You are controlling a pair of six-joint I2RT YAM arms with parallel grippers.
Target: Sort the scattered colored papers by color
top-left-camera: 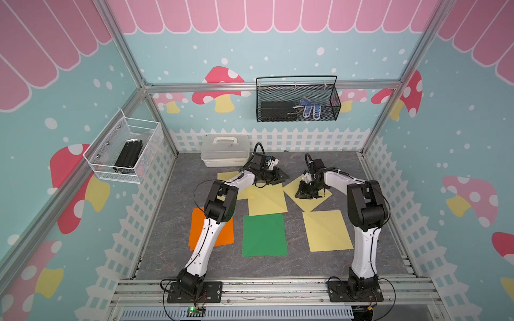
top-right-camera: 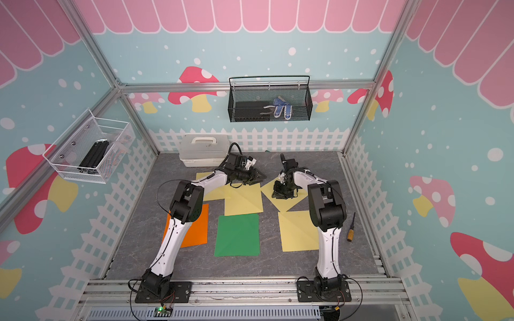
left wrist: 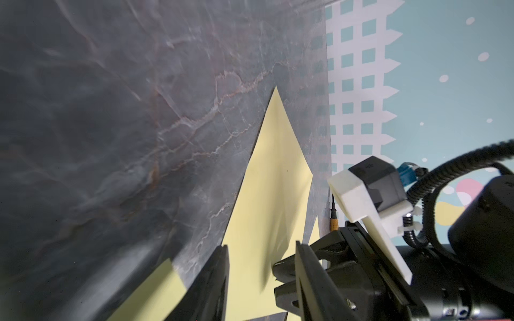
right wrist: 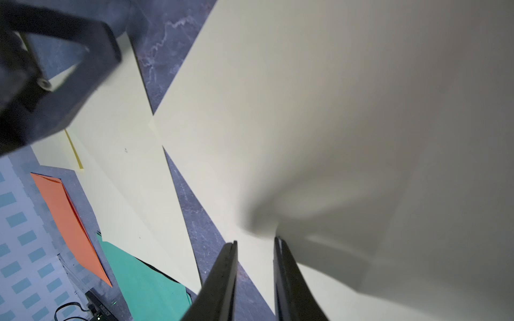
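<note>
An orange stack [top-left-camera: 198,227] lies at front left, partly hidden by my left arm, with green paper [top-left-camera: 265,236] to its right. Behind the green are overlapping yellow sheets [top-left-camera: 267,201]. A skewed yellow sheet [top-left-camera: 323,199] lies under my right gripper [top-left-camera: 302,191], and another yellow sheet [top-left-camera: 327,231] rests in front of it. My right gripper, low over the skewed sheet near its left side, has a narrow gap between its fingers. Near the back of the yellow sheets, my left gripper [top-left-camera: 282,175] stands open, with nothing seen gripped between its fingers.
A lidded clear box [top-left-camera: 225,149] stands against the back wall at left. A screwdriver [top-right-camera: 351,230] lies at the right edge. Both grippers are close to each other. Grey table shows bare between the green and the front right yellow sheet.
</note>
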